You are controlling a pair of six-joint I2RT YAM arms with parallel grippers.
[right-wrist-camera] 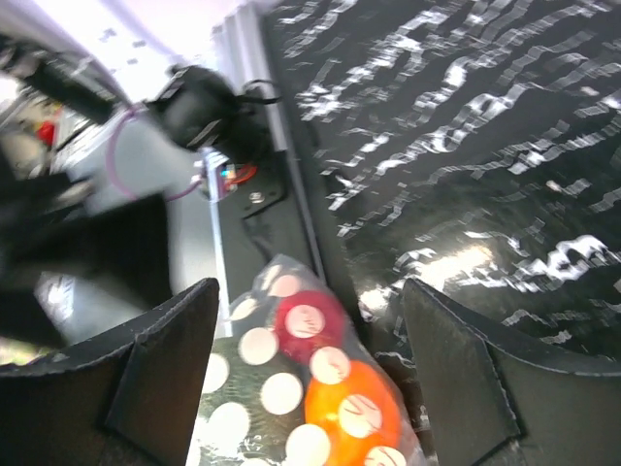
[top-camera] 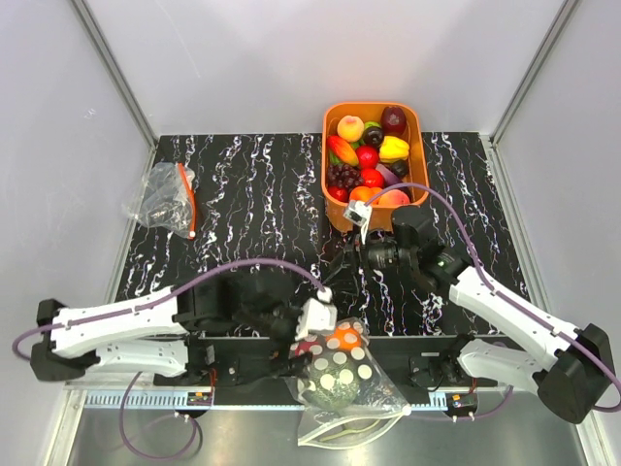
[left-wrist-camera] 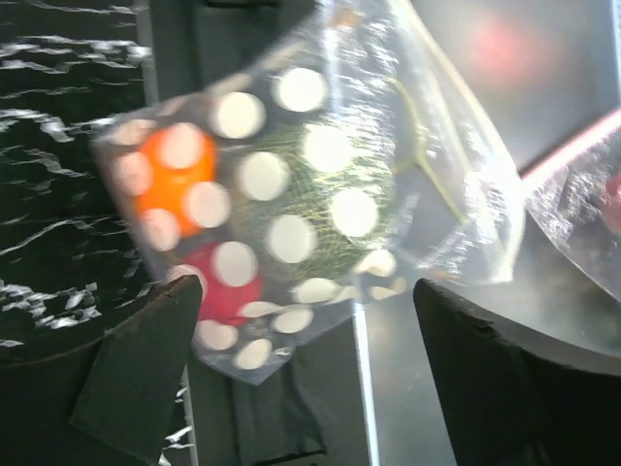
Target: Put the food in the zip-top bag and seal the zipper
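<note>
A clear zip-top bag with white dots (top-camera: 340, 383) lies across the table's front edge, its zipper end towards the front. Through the film show an orange item (left-wrist-camera: 175, 180), a red one (left-wrist-camera: 228, 282) and a green netted one (left-wrist-camera: 325, 228). The zipper edge looks gaping, and no seal can be made out. Blurred over the bag's left side, my left gripper is open, fingers apart with the bag beyond them. Behind the bag, over the black marbled table, my right gripper stands open with nothing between its fingers.
An orange bin (top-camera: 332, 121) full of fruit and vegetables stands at the back right. Another clear bag with an orange zipper strip (top-camera: 160, 199) lies flat at the back left. The table between them is free.
</note>
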